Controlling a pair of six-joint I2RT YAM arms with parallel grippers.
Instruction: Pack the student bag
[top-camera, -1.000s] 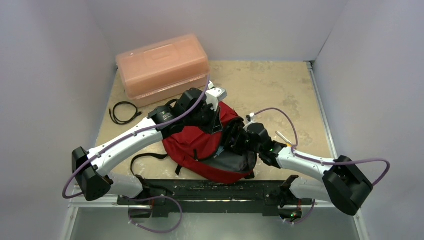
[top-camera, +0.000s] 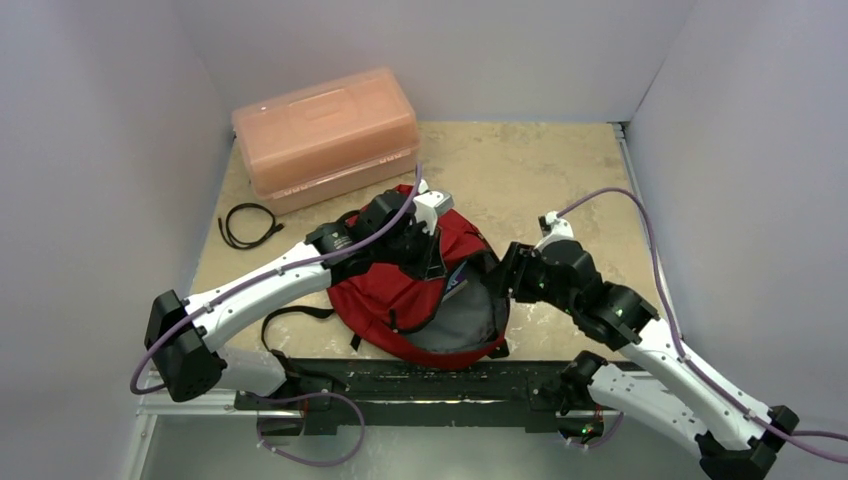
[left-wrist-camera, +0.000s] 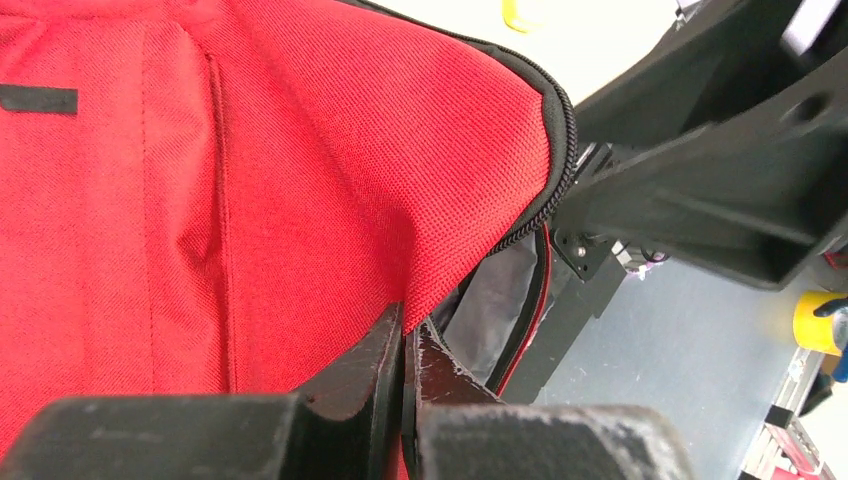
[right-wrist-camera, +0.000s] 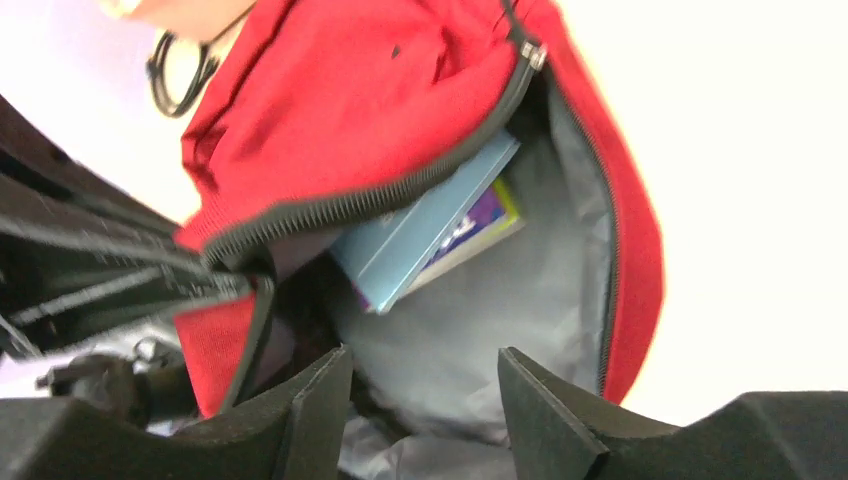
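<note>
The red student bag (top-camera: 385, 305) lies open, its grey-lined mouth (top-camera: 465, 320) towards the front right. My left gripper is shut on the edge of the bag's red top flap, holding it up. Inside, under that flap, a blue book (right-wrist-camera: 430, 220) leans on a purple and yellow-green one (right-wrist-camera: 485, 222), as the right wrist view shows. At the bag's right rim, my right gripper points into the opening with its fingers apart and nothing between them.
A closed peach plastic box (top-camera: 325, 135) stands at the back left. A coiled black cable (top-camera: 248, 226) lies in front of it. A small yellow item (left-wrist-camera: 520, 14) shows on the table in the left wrist view. The back right is clear.
My right gripper has come out from deep in the bag's mouth, drawing back to the right. The blue book is now visible inside. My left arm has lowered very slightly, keeping the flap.
</note>
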